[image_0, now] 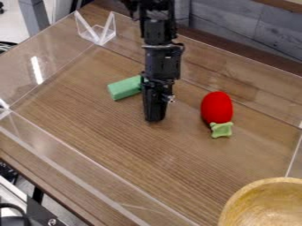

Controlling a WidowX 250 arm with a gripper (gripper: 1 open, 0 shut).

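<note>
My black gripper (154, 108) hangs low over the middle of the wooden table, shut, with nothing visible between its fingers. A green block (123, 88) lies just left of it, partly behind the arm. To the right lie a red oval object (216, 106) and a small light-green piece (221, 130) below it.
A yellow bowl (262, 205) sits at the bottom right corner. A clear plastic object (97, 29) stands at the top left. The front and left of the table (94, 159) are mostly bare.
</note>
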